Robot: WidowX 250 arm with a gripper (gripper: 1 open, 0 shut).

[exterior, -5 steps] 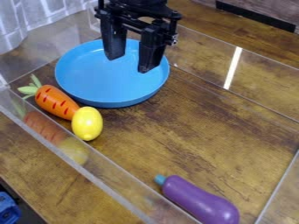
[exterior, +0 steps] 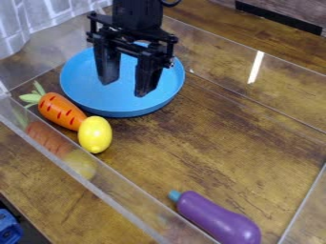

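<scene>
The black gripper (exterior: 132, 63) hangs over the blue plate (exterior: 90, 95) at the top middle, its two fingers apart and pointing down. An orange toy carrot (exterior: 60, 110) and a yellow egg-shaped toy (exterior: 94, 134) lie in front of the plate. A purple toy eggplant (exterior: 216, 216) lies at the front right.
A clear plastic wall (exterior: 121, 214) runs diagonally along the lower left, with a blue item (exterior: 8, 227) at the corner beyond it. The middle and right of the wooden surface (exterior: 235, 133) are otherwise clear.
The gripper has shifted slightly to the left and down over the plate. The toys and plate have not moved.
</scene>
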